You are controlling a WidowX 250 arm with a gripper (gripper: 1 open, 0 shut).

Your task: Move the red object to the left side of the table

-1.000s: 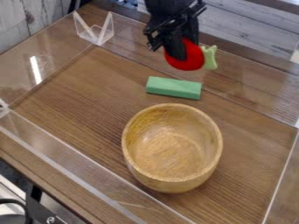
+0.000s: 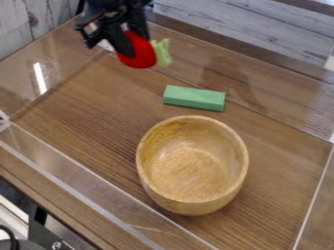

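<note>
The red object [image 2: 136, 50], with a pale green part [image 2: 162, 52] on its right side, hangs above the back of the table, left of centre. My dark gripper [image 2: 127, 37] comes down from the top of the view and is shut on it. The fingers are dark and blurred, and they partly cover the red object's upper end. Bare wood of the table [image 2: 78, 107] spreads to the left, below the held object.
A green block [image 2: 194, 97] lies flat near the middle. In front of it stands a round wooden bowl [image 2: 147, 176]. A clear rack [image 2: 102, 29] is behind the arm at the back left. The left part of the table is free.
My gripper has carried the red object leftward from above the green block, past the table's centre. The block and bowl have stayed put.
</note>
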